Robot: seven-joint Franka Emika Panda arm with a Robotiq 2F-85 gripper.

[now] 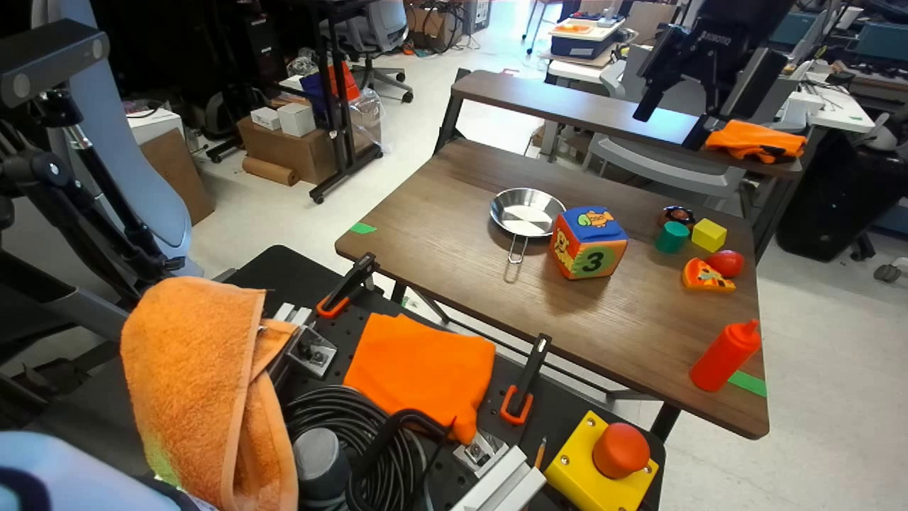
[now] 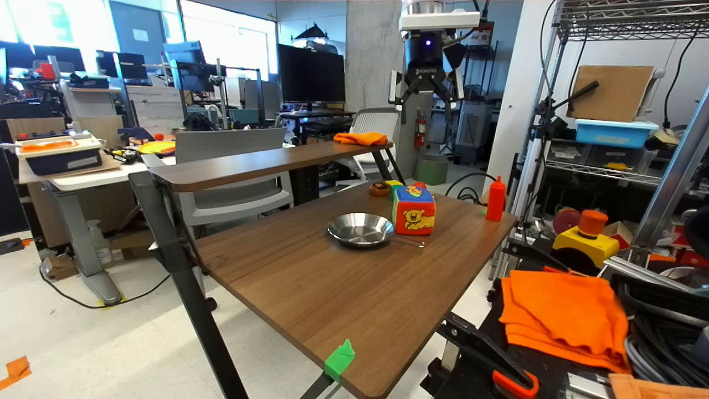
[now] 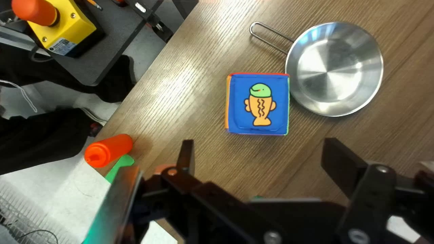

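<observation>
High above the table, my gripper (image 2: 426,103) stands open, its two fingers wide apart and nothing between them. In the wrist view a soft picture cube (image 3: 259,104) with a blue top lies beyond the fingertips, well below them. Close beside the cube sits a small steel pan (image 3: 335,69), its wire handle pointing toward the table's front edge. A red squeeze bottle (image 1: 726,356) is upright near the front right corner. Toward the back right are a green cylinder (image 1: 672,238), a yellow block (image 1: 709,235), a red ball-like item (image 1: 726,263) and a toy pizza slice (image 1: 707,276).
A raised shelf (image 1: 562,102) runs along the table's back, with an orange cloth (image 2: 360,138) at one end. Alongside the front edge is a black cart carrying clamps, another orange cloth (image 1: 421,366) and a yellow box with a red button (image 1: 602,464). The table's far left is bare.
</observation>
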